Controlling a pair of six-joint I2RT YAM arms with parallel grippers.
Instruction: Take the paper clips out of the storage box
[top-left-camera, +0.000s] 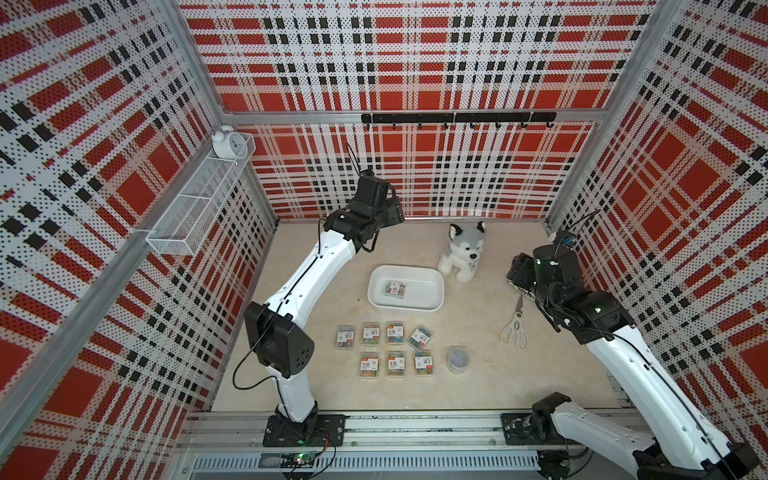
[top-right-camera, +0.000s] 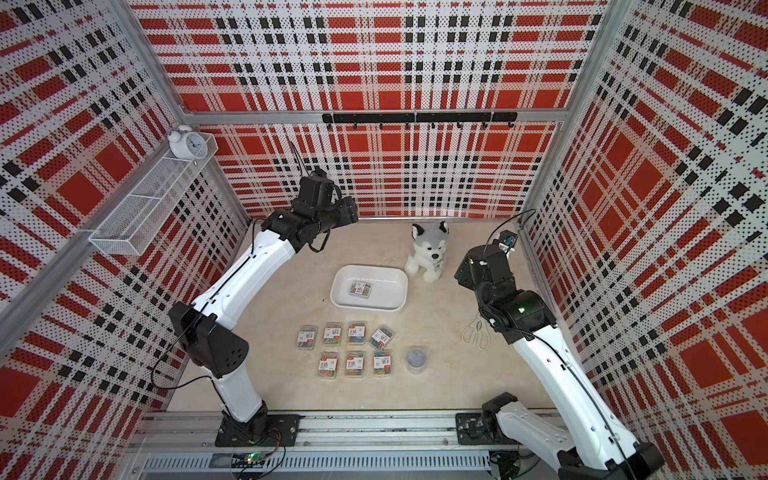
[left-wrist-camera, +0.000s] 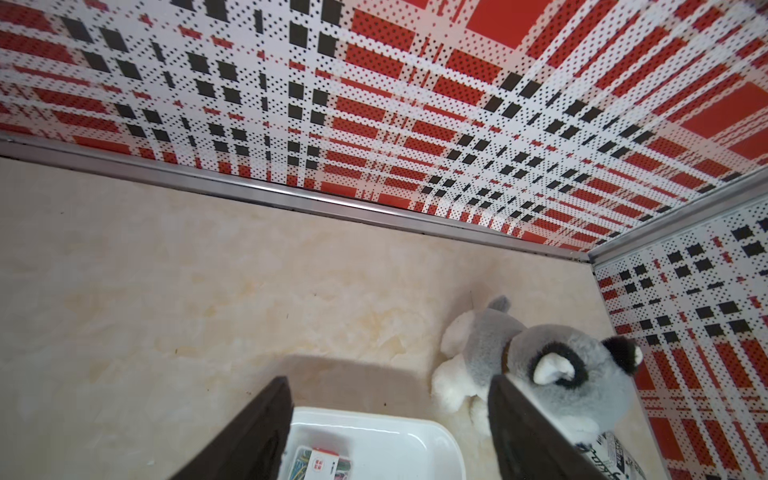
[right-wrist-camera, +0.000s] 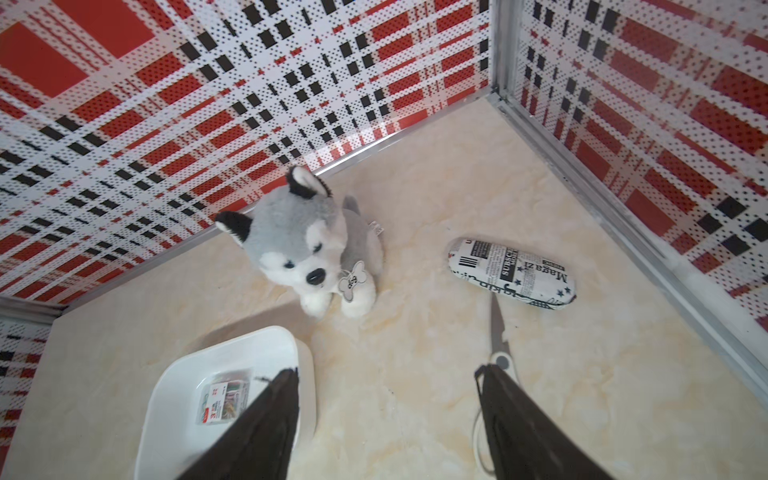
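A white storage box (top-left-camera: 406, 301) stands mid-table, holding one small clear pack of paper clips (top-left-camera: 395, 289), also visible in the right wrist view (right-wrist-camera: 224, 400). My left gripper is raised above and behind the box on the left, open, with nothing between its fingers. My right gripper hangs over the right side of the table near the scissors (top-left-camera: 513, 328), open and empty.
Several paper clip packs (top-left-camera: 395, 364) and a round tub (top-left-camera: 457, 360) lie in front of the box. A plush husky (top-left-camera: 462, 254) sits behind it at the right, near a printed pouch (right-wrist-camera: 512, 272). A wire shelf with a clock is on the left wall.
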